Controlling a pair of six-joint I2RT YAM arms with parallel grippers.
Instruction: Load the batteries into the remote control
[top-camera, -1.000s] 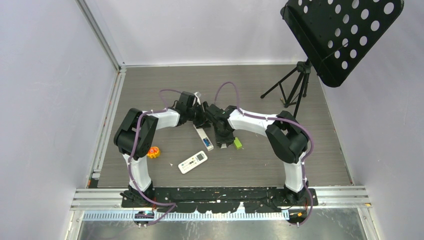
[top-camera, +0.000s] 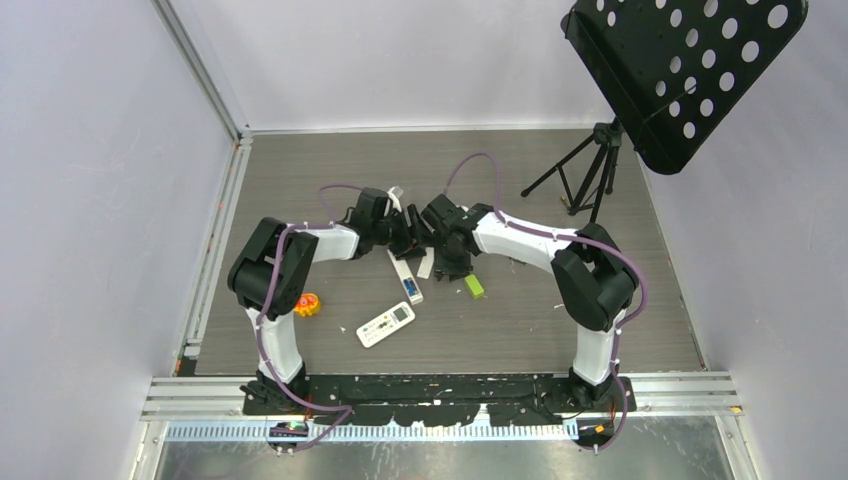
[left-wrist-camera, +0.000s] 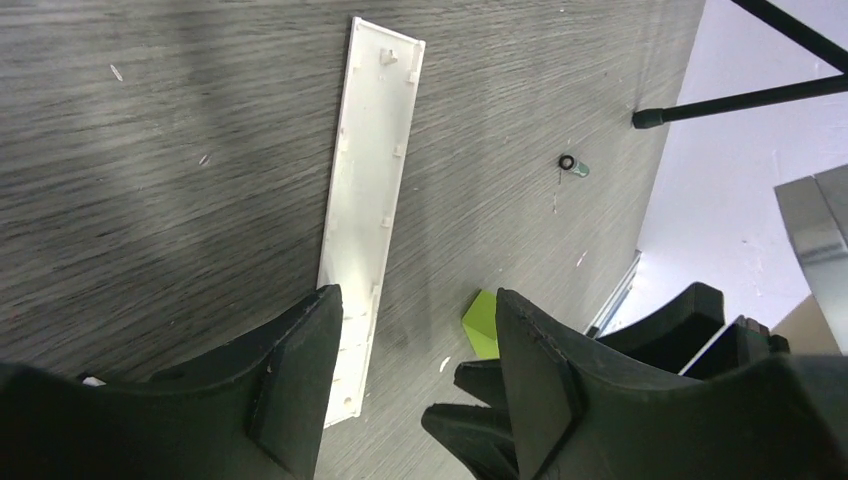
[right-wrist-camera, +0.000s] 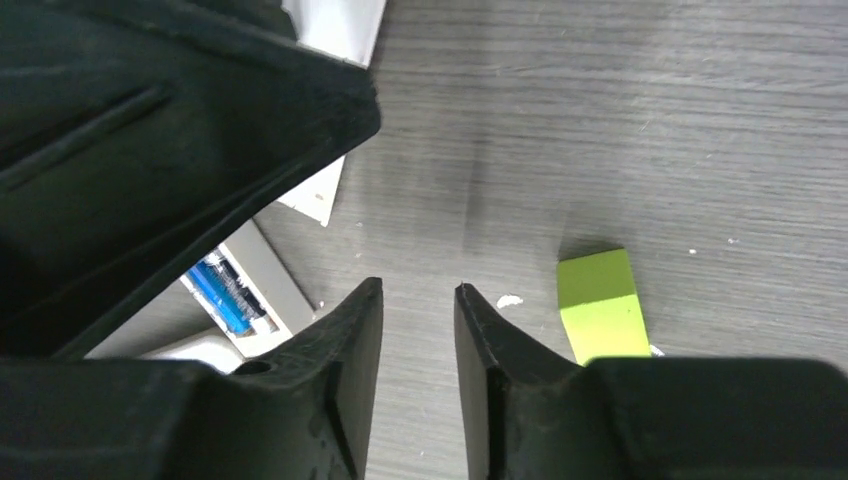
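The long white remote (top-camera: 403, 274) lies on the table with its battery bay exposed; a blue battery (right-wrist-camera: 222, 298) and a dark one (right-wrist-camera: 250, 305) lie side by side in it. To its right rests a long white cover (left-wrist-camera: 372, 150), inner side up with small tabs showing. Above that cover my left gripper is open, its fingers apart and holding nothing. My right gripper is part open, with only bare table visible between its fingertips. The left gripper's dark finger (right-wrist-camera: 200, 130) blocks much of the cover and remote in the right wrist view.
A yellow-green block (top-camera: 474, 286) sits close to my right gripper. Nearer the front lies a white remote with a display (top-camera: 385, 325). An orange toy (top-camera: 307, 304) is beside the left arm. The black stand (top-camera: 600, 165) occupies the back right. Front right table is clear.
The right arm has shifted back and to the right. The cover's white end, earlier under the right gripper beside the green block, now lies farther left, clear of that gripper. The left arm stays nearly still.
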